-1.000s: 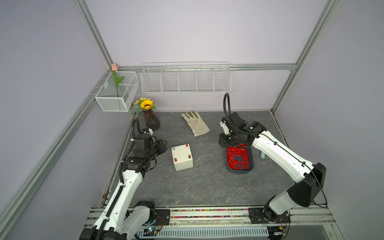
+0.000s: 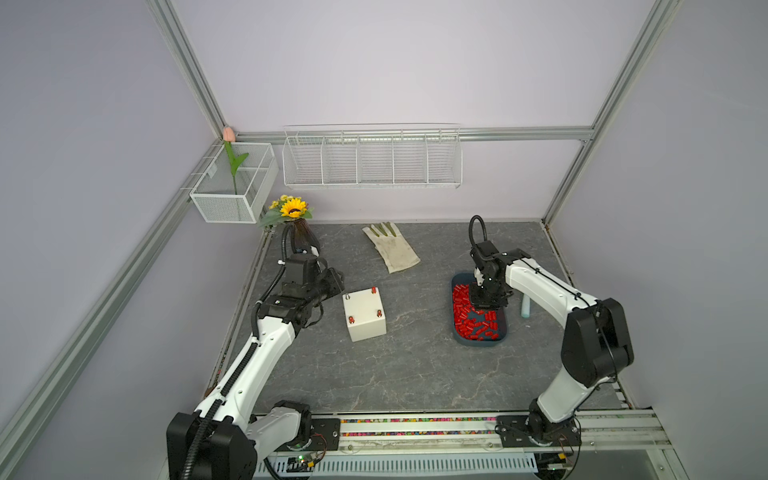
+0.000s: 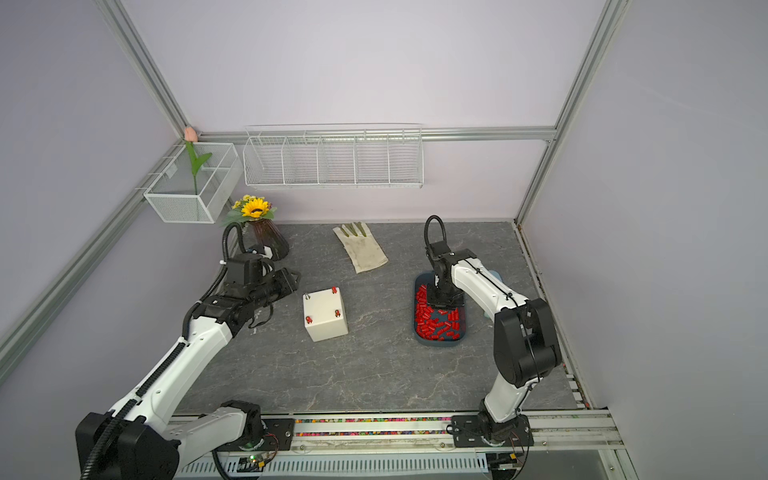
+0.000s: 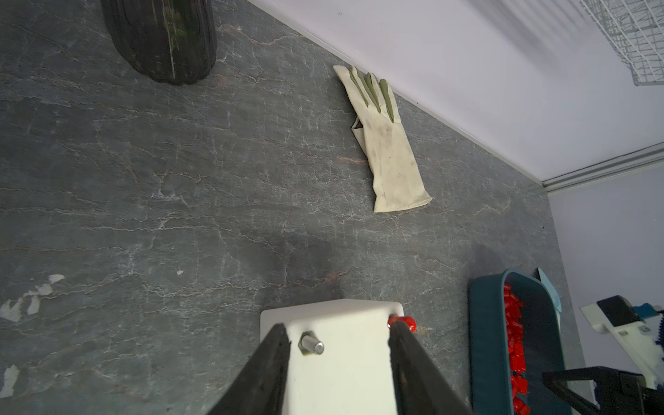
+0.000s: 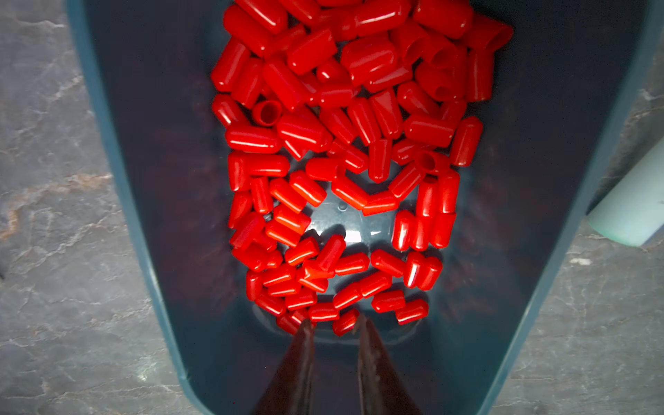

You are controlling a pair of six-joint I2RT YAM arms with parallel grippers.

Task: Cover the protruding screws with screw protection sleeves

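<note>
A white block (image 2: 368,321) stands on the table left of centre. Three of its corners carry red sleeves, among them the sleeve (image 4: 402,323) in the left wrist view. At the remaining corner a screw (image 4: 312,343) shows bare metal. My left gripper is part open over the block, nothing between its fingers. Many red sleeves (image 5: 301,131) lie loose in a dark blue bin (image 5: 131,207). Over that bin, above the sleeves in its back half, my right gripper points down, part open and empty.
A beige glove (image 2: 392,246) lies at the back. Behind the left arm stands a vase of flowers (image 3: 268,240). Beside the bin's right side is a pale blue object (image 5: 633,197). Between block and bin the table is clear.
My right arm has come down and moved right, from the bin's back left side to over the bin. My left gripper has shifted slightly right and back toward the block.
</note>
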